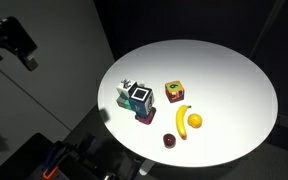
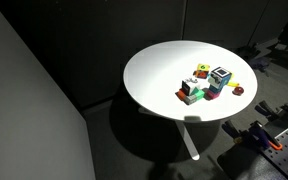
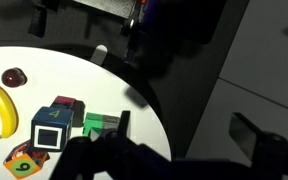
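Note:
My gripper stands open with a wide gap between its dark fingers, and nothing is held. In exterior view 1 it hangs at the upper left, off the table's edge and apart from every object. A dark blue box with a white square (image 1: 140,96) stands on the round white table (image 1: 224,90). Beside it sits a green and white block (image 3: 96,123), partly hidden behind the box in exterior view 1. An orange, patterned cube (image 1: 174,91), a yellow banana (image 1: 181,121), an orange fruit (image 1: 195,121) and a dark red round fruit (image 1: 169,141) lie nearby.
Bare tabletop spreads over the far and right parts in exterior view 1. A grey wall panel (image 3: 244,70) fills the right of the wrist view. Dark floor lies around the table, and cables (image 1: 54,160) show at the robot's base.

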